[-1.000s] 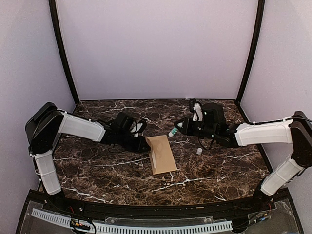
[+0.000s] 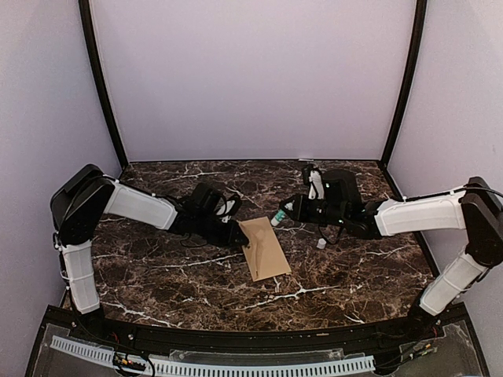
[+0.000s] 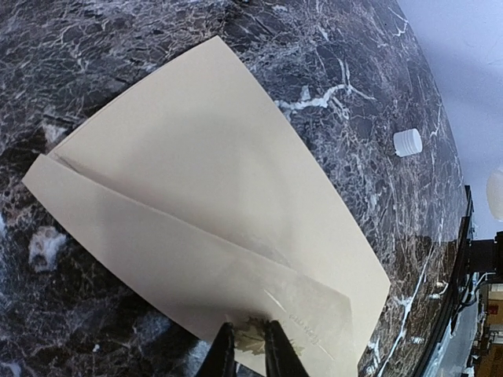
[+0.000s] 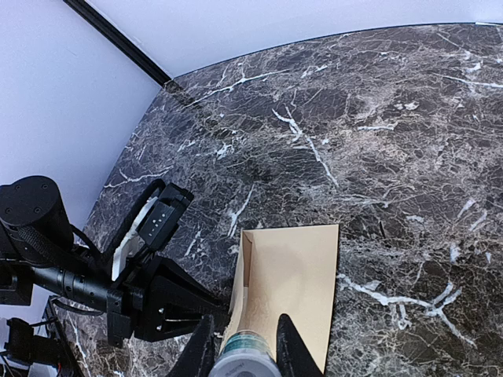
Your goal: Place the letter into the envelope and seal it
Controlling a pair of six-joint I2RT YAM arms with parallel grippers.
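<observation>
A tan envelope (image 2: 269, 253) lies on the dark marbled table between the arms. Its flap (image 3: 157, 236) is folded partly over its left side, with the fingertips of my left gripper pressed against its outer face. In the right wrist view the flap (image 4: 240, 284) stands up a little from the envelope (image 4: 295, 275). My right gripper is shut on a white and teal glue stick (image 2: 280, 216), held just beyond the envelope's upper right corner. No letter shows outside the envelope.
A small white cap (image 2: 321, 243) sits on the table to the right of the envelope, also seen in the left wrist view as a ribbed white cap (image 3: 408, 142). The table's front and far areas are clear.
The left gripper and the envelope have slid slightly to the right. The flap looks flatter over the envelope than before. The right arm with the glue stick has barely moved.
</observation>
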